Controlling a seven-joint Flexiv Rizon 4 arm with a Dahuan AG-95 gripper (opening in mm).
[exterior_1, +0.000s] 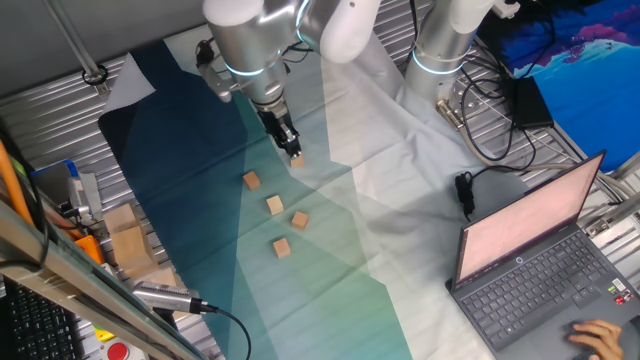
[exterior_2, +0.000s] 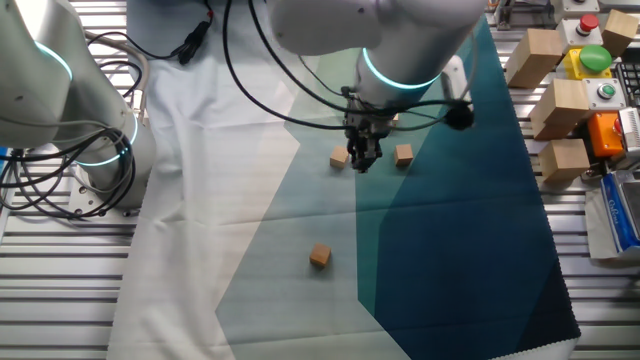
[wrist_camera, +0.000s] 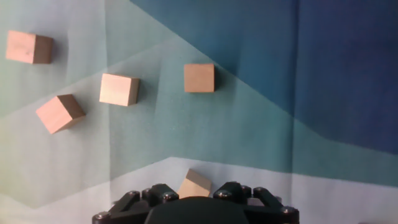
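Observation:
My gripper is open, its two dark fingers spread apart at the bottom of the wrist view. A small wooden cube shows between and beyond the fingertips, partly hidden by the gripper's body. In exterior view 1 the gripper hangs right over that cube, covering part of it; I cannot tell whether they touch. Several similar cubes lie loose on the cloth: in the wrist view, one cube is nearest the middle, with a paler cube, a tilted cube and a corner cube to its left.
A lone cube rests apart in exterior view 2. Larger wooden blocks and push buttons stand beyond the cloth's edge. A laptop with a person's hand occupies one side. Much of the cloth is bare.

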